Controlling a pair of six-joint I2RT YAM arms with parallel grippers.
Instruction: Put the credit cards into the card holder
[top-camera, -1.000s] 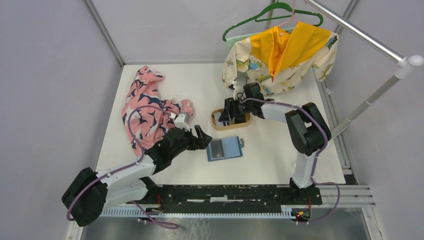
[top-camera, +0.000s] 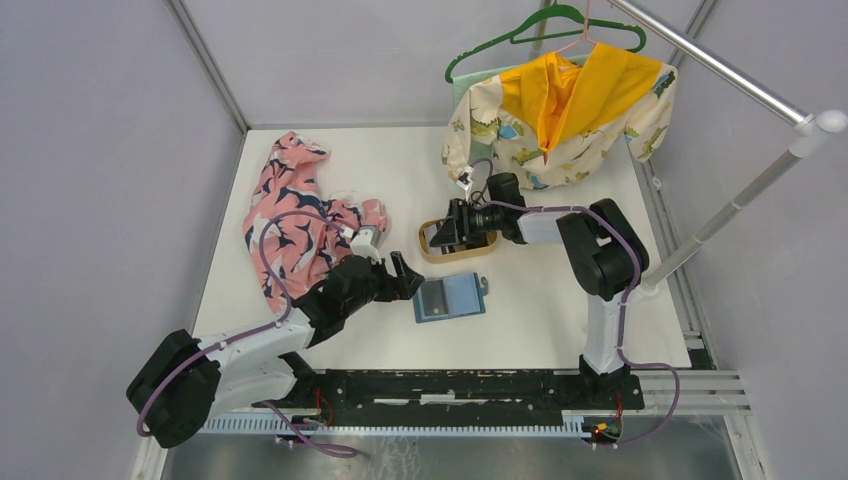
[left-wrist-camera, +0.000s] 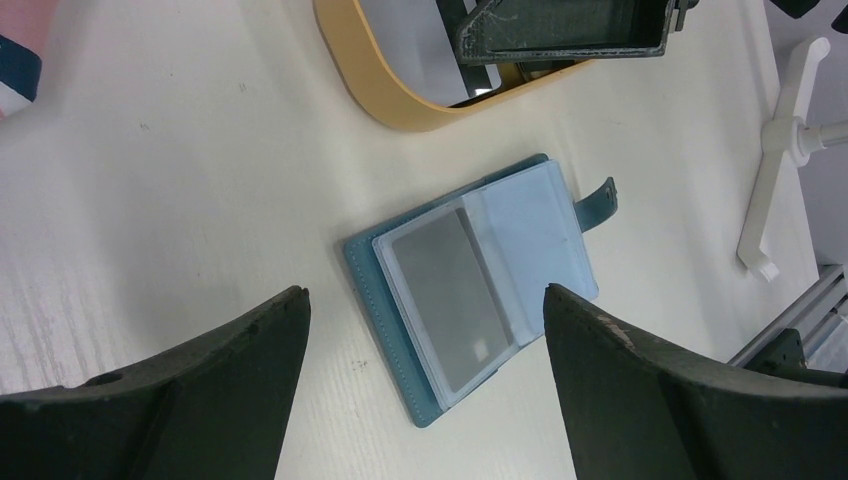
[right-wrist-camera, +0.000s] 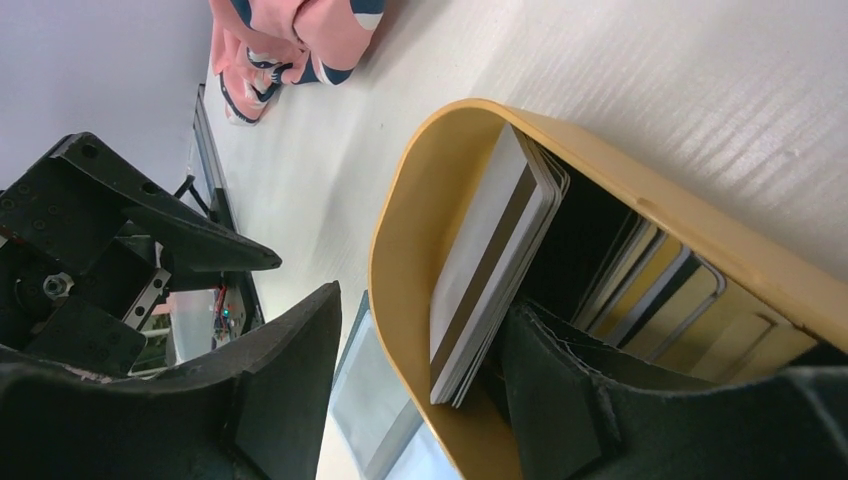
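Observation:
The blue card holder (left-wrist-camera: 385, 325) lies spread on the table with clear pockets; a grey panel (left-wrist-camera: 450, 295) shows on one side. Just above it, my left gripper (top-camera: 402, 276) stands open and empty. A tan oval box (right-wrist-camera: 400, 215) holds a stack of white cards (right-wrist-camera: 490, 240) with a dark stripe, leaning at its end wall. My right gripper is partly open over that end. One finger (right-wrist-camera: 545, 365) reaches inside beside the cards; the other finger (right-wrist-camera: 290, 370) appears on the wall's outer side. Whether either touches is unclear.
Other items (right-wrist-camera: 690, 305) sit deeper in the tan box. A pink patterned cloth (top-camera: 290, 215) covers the table's left. Yellow clothing (top-camera: 565, 110) hangs from a rail at the back right. The front right of the table is clear.
My right gripper and forearm have shifted slightly over the tan box, and the box sits a little farther left. The left arm and the card holder have hardly moved.

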